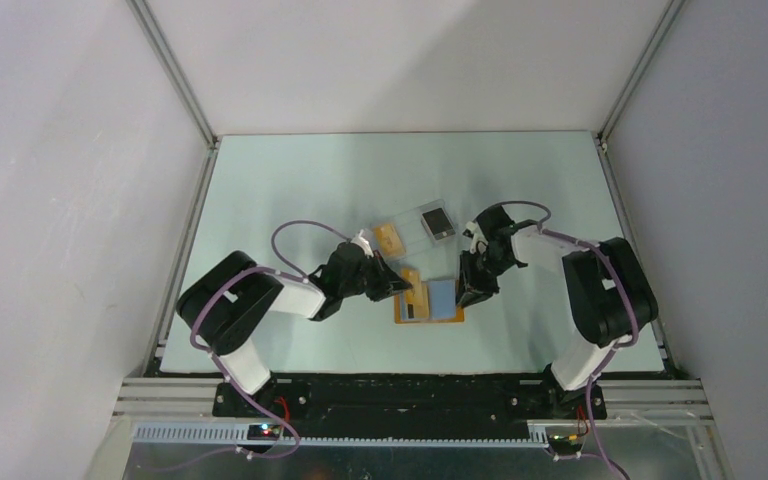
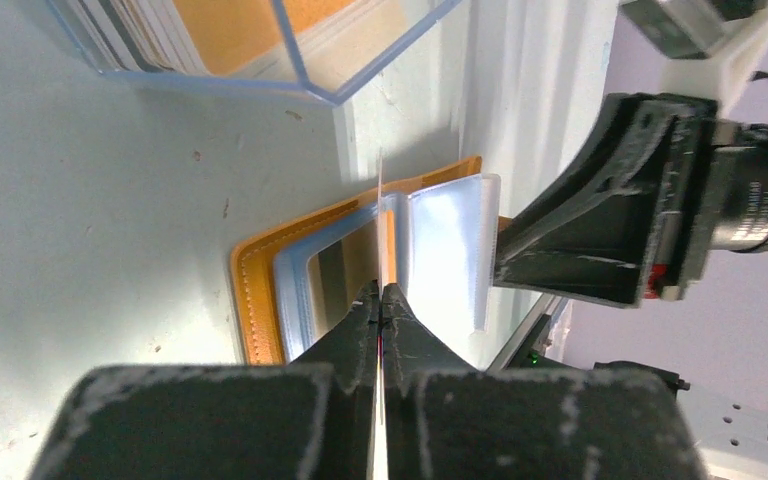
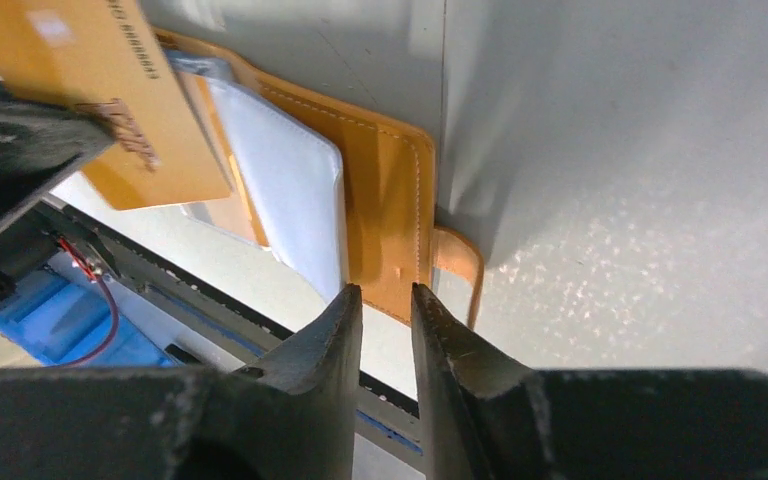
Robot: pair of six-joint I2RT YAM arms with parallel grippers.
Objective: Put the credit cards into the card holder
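The tan card holder (image 1: 445, 320) lies open at the middle of the table, with clear and bluish-white sleeves inside. A gold card is pinched in my left gripper, which is shut; in the left wrist view the card stands edge-on as a thin line over the sleeve. Another card with a dark stripe (image 2: 332, 283) shows behind the sleeve. At the holder's right edge, my right gripper stands part open, its fingertips (image 3: 345, 305) close to the tan cover. Nothing clearly shows gripped between them.
Behind the holder sits a clear tray (image 1: 413, 228) with gold cards (image 1: 388, 240) on its left and a dark card (image 1: 438, 223) on its right. Both grippers are close together over the holder. The table's outer sides are free.
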